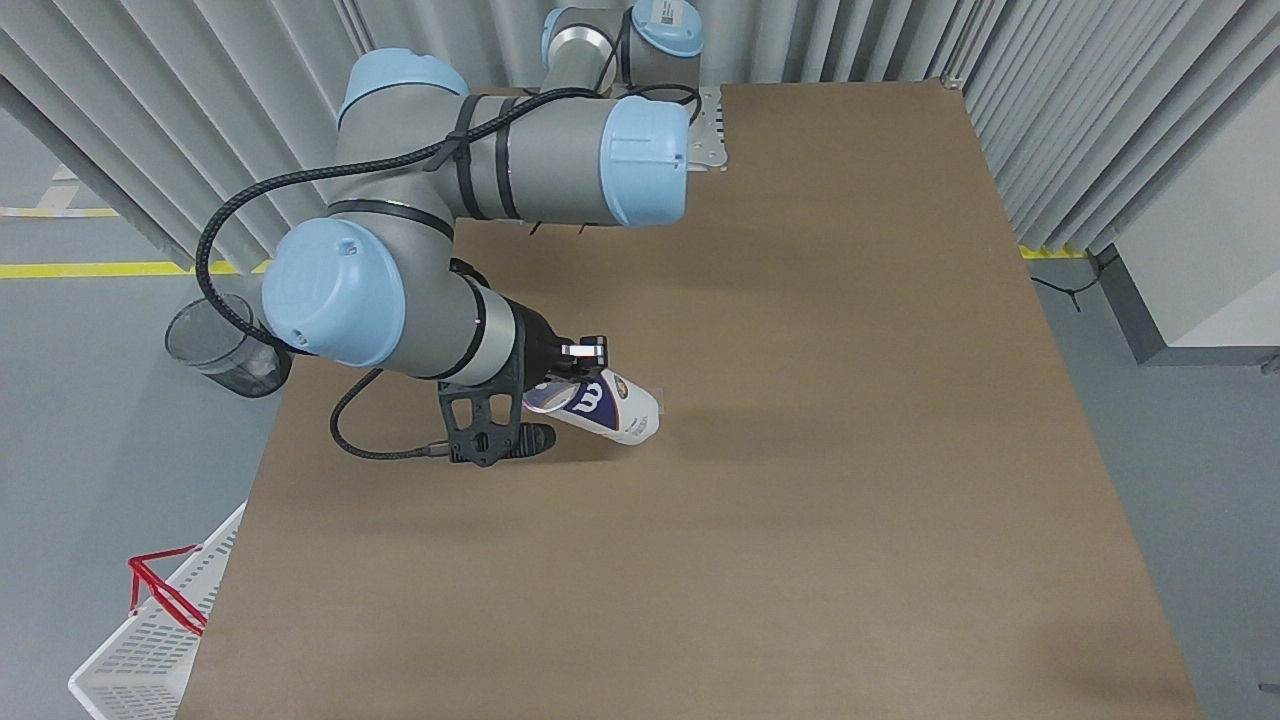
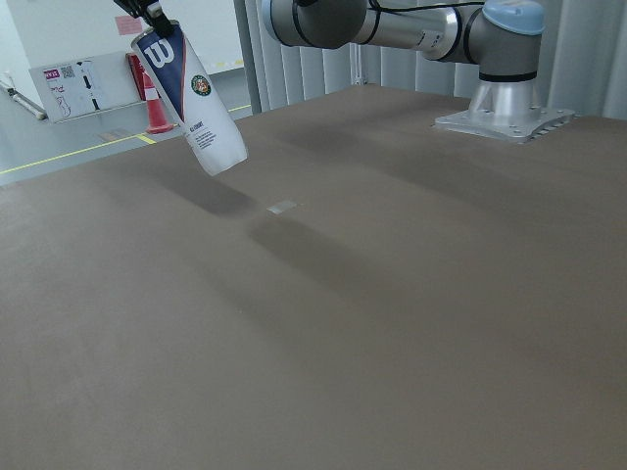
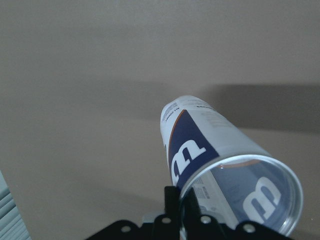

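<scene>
A white-and-navy cylindrical can with a metal rim and an open end hangs tilted above the brown tabletop, its shadow beneath it in the left camera view (image 2: 196, 103). The black gripper is shut on the can's rim at its upper end, one finger inside and one outside, as the wrist view shows. In the front view the gripper is partly hidden by the wrist housing.
The brown table (image 1: 864, 480) is clear around the can. Beyond its left edge stand a dark bin (image 1: 240, 360) and a white basket with red handles (image 1: 132, 666) on the floor. The robot base and curtains are at the back.
</scene>
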